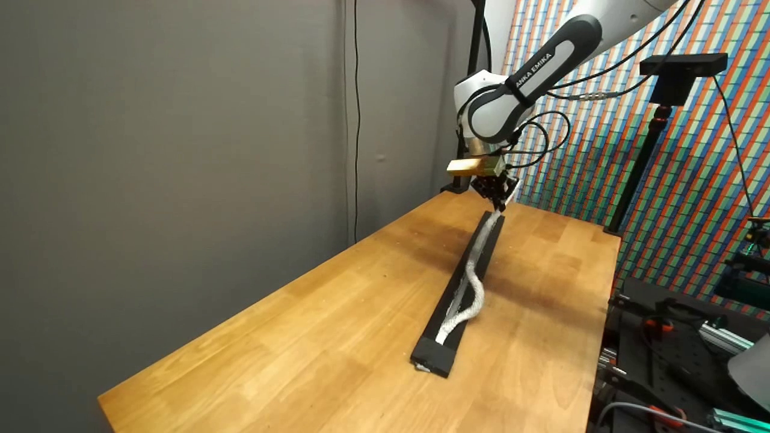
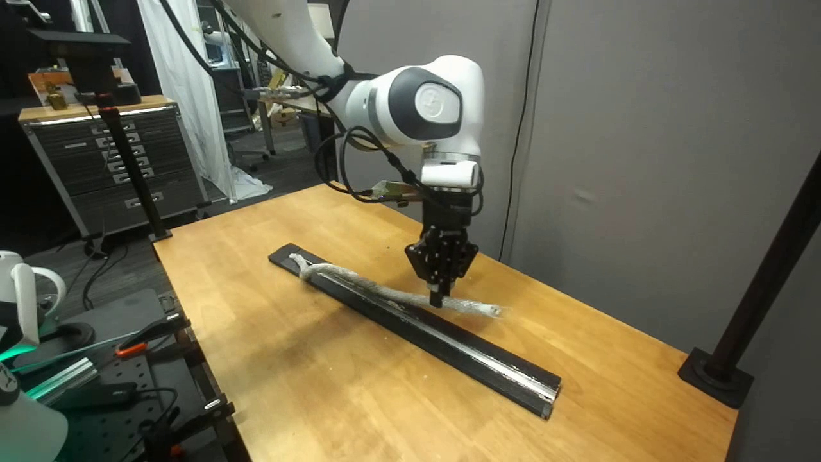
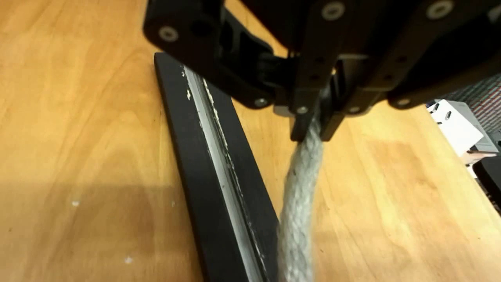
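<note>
My gripper is shut on a pale braided rope point(image 3: 300, 206), which runs between its fingers and down out of the wrist view. A long black bar with a grey channel point(image 3: 220, 159) lies on the table, to the left of the rope there. In exterior view 2 the rope point(image 2: 362, 283) starts at the bar's far-left end, and its free end point(image 2: 492, 310) sticks out past the gripper point(image 2: 436, 299). Exterior view 1 shows the rope point(image 1: 476, 288) bulging off the bar's right side near its front end. Much of the channel point(image 2: 477, 354) is empty.
The wooden table point(image 1: 303, 332) is clear around the bar. Black camera posts stand at its edges, one point(image 2: 727, 331) at the right in exterior view 2. A dark tool cart point(image 2: 115, 385) sits beside the table.
</note>
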